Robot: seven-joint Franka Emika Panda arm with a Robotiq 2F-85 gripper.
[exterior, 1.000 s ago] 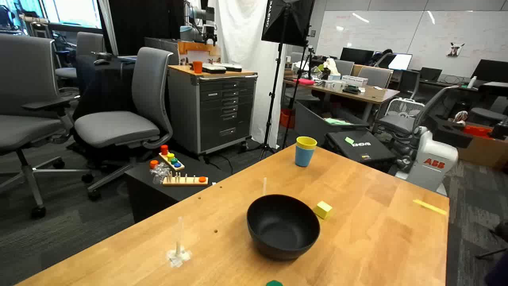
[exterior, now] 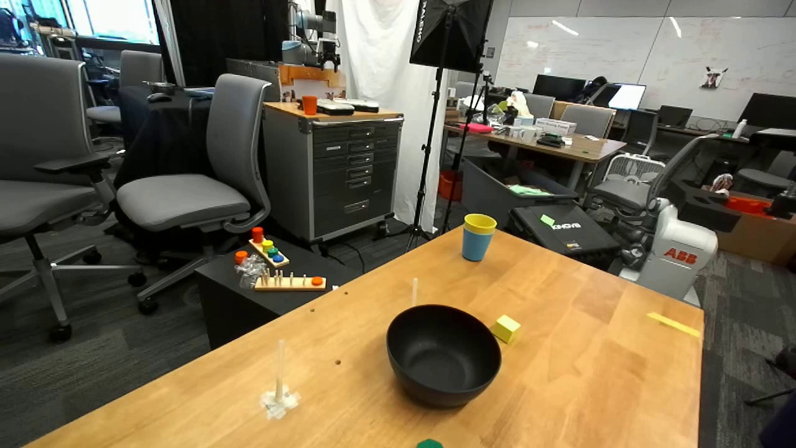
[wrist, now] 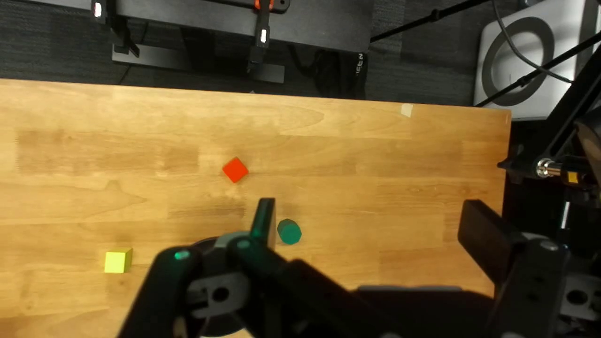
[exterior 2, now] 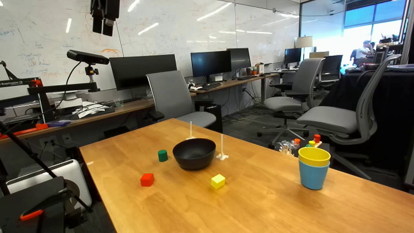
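Note:
High over the table, my gripper stands wide open in the wrist view, bare wood showing between its fingers. Exterior view 2 catches the gripper [exterior 2: 103, 27] at the top left, well above everything. A green cylinder [exterior 2: 163, 155] sits beside the empty black bowl [exterior 2: 194, 154]. Nearer that camera are a red cube [exterior 2: 147, 180] and a yellow cube [exterior 2: 218, 181]. In the wrist view the green cylinder [wrist: 289, 231] appears just right of the left finger, which partly hides the bowl. Exterior view 1 shows only the top of the green cylinder [exterior: 430, 443].
A yellow cup nested in a blue cup [exterior 2: 313, 174] stands apart, near the table's edge. Two thin upright pegs [exterior 2: 222, 145] are fixed beside the bowl. Bare tabletop [wrist: 394, 169] extends right of the red cube in the wrist view.

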